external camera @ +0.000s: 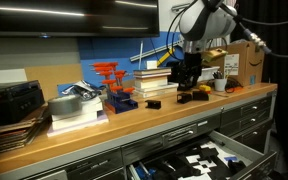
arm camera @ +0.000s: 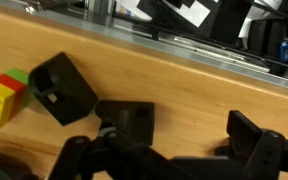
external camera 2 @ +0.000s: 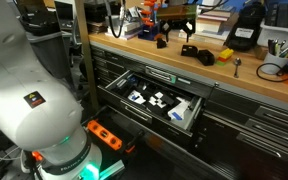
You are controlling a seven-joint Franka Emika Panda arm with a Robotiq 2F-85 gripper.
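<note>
Over the wooden counter, my gripper [external camera: 188,80] hangs with its fingers pointing down. In the wrist view the gripper is open, its two dark fingers wide apart with bare wood between them. A black block-like object [arm camera: 129,118] lies close to the left finger, partly covered by it. Further left is a second dark, angular object [arm camera: 62,88]. A yellow, red and green block-like thing [arm camera: 0,100] sits at the left edge. From the second exterior view, dark objects [external camera 2: 189,51] show on the counter.
An open drawer [external camera 2: 187,122] holding black and white pieces juts out below the counter. Stacked books [external camera: 152,80], red-topped items [external camera: 106,70] and a pen cup stand along the back. A black cable [external camera 2: 274,66] is at the counter's right. Bare wood [external camera: 114,127] runs along the front.
</note>
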